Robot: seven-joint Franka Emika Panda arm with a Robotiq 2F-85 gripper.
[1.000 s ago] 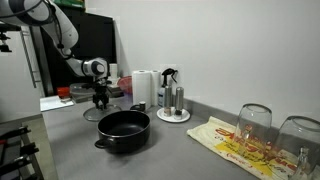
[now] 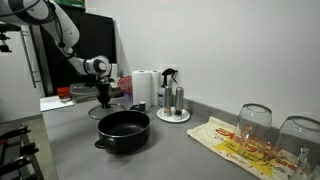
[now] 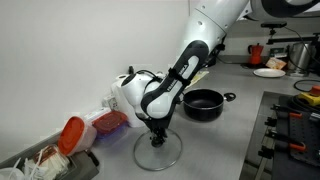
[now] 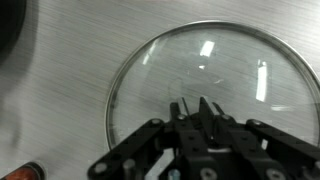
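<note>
A clear round glass lid [image 4: 250, 85] with a thin metal rim hangs from my gripper just above the table [image 3: 225, 148], beside a black two-handled pot [image 2: 123, 132]. My gripper points down over the lid's middle, its two fingertips close together with a narrow gap. In exterior view 2 the gripper [image 3: 157, 138] reaches down to the lid's centre. The lid's knob is hidden by the fingers, but they grasp it. Part of the dark pot [image 4: 8, 28] shows at the upper left of the wrist view.
Behind the pot stand paper towel rolls [image 2: 143, 85] and a white plate [image 2: 173, 115] with bottles. Upside-down glasses [image 2: 253, 125] stand on a patterned cloth [image 2: 225, 142] at the right. A red container [image 3: 73, 132] sits near the arm. Table in front of the pot is clear.
Compared with a second ago, my gripper sits slightly higher at the lid's middle. The pot has not moved.
</note>
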